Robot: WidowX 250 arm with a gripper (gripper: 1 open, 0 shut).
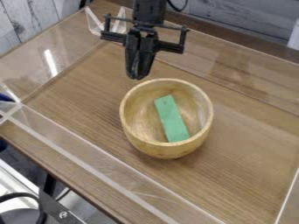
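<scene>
A round tan bowl [140,136] sits on the wooden table, holding a green rectangular block [173,119] that lies on its bottom, slightly right of the middle. My black gripper [139,72] hangs just behind the bowl, above and to the left of its rear rim, with its fingers pointing down and shut, nothing visible between them.
The wooden table [65,105] is mostly clear to the left, right and front of the bowl. Light clear-looking items lie at the upper left edge, partly behind the arm. Black cables [35,197] lie at the lower left corner.
</scene>
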